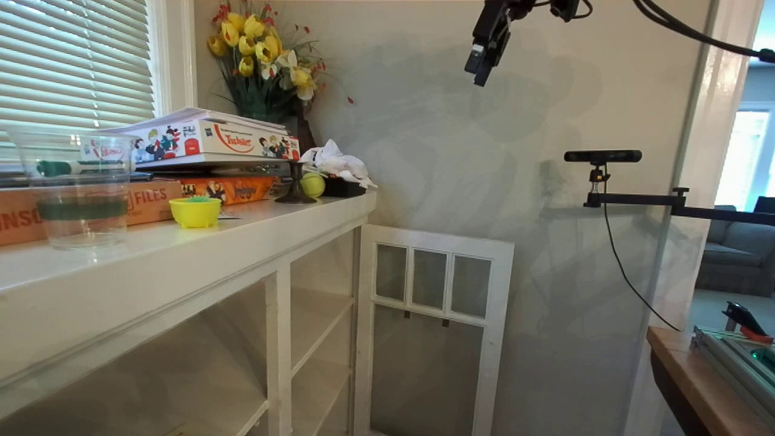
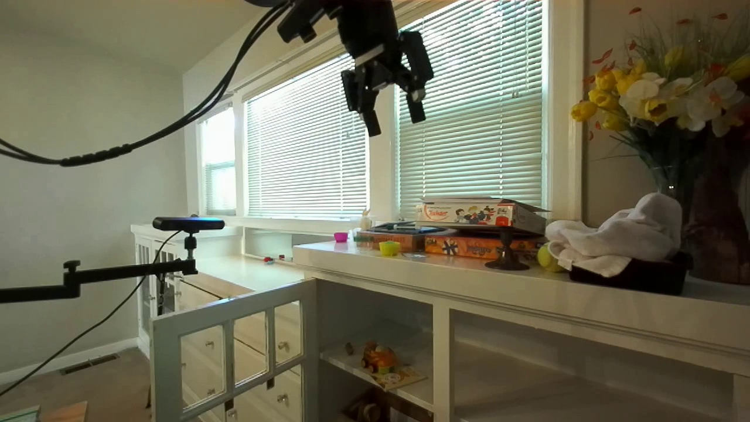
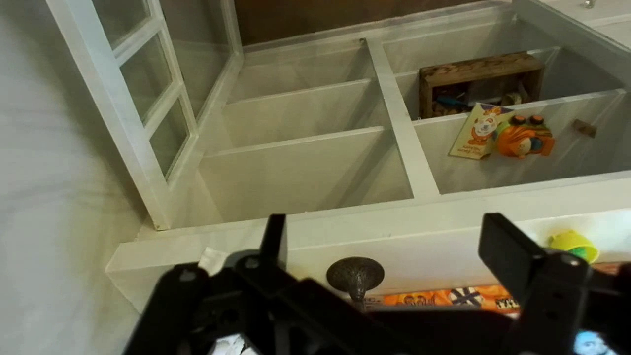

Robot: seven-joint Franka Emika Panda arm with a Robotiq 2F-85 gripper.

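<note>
High in the air, in front of the white cabinet, my gripper (image 2: 395, 126) stands open with nothing between its fingers. The wrist view has its two fingers (image 3: 275, 239) spread wide, the dark candle holder (image 3: 355, 275) showing in the gap well beyond them. On the cabinet top (image 1: 240, 226) sit a yellow cup (image 1: 196, 211) with something green in it, the same candle holder (image 1: 295, 185), a tennis ball (image 1: 313, 184) and a white cloth (image 2: 619, 239) over a black tray (image 2: 633, 274). A clear plastic cup (image 1: 81, 192) stands nearest the first exterior camera.
Stacked game boxes (image 2: 485, 214) and a flower vase (image 1: 265, 65) stand toward the back. The cabinet door (image 1: 501, 290) hangs open. One shelf holds an orange toy (image 3: 523, 139) and a card (image 3: 477, 133). A camera on an arm (image 1: 639, 198) juts from the side.
</note>
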